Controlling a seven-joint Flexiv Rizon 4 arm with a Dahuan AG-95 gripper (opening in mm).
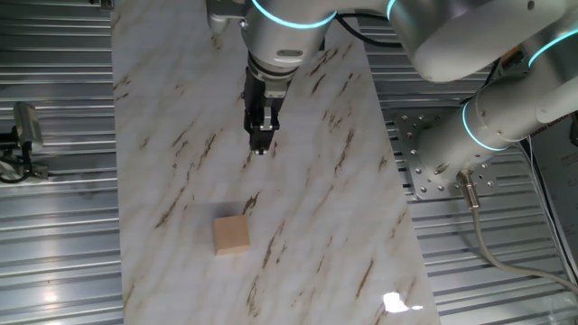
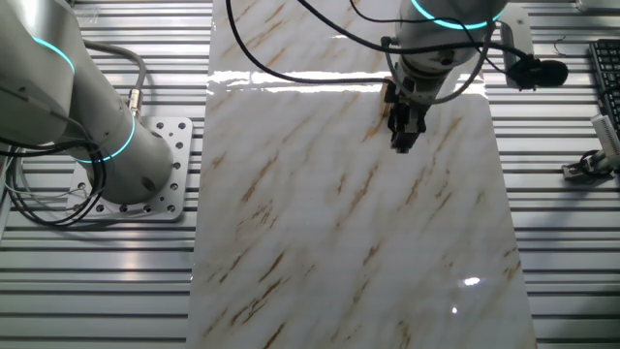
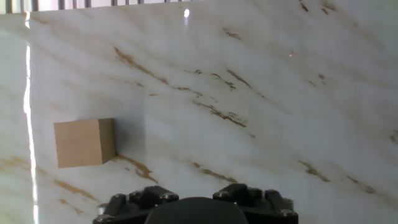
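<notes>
A plain tan wooden block lies on the marble-patterned tabletop, in the lower left part of exterior view 1. In the wrist view the same block is at the left, well clear of the fingers. My gripper hangs above the table, farther up the picture than the block and not touching it. At the bottom of the wrist view, the two black fingertips stand apart with nothing between them. From exterior view 2 the gripper points down; the block cannot be clearly made out there.
The marble-patterned tabletop is otherwise bare, with wide free room around the block. Ribbed metal surfaces flank it. A small device stands off the far left edge. Cables hang by the arm in exterior view 2.
</notes>
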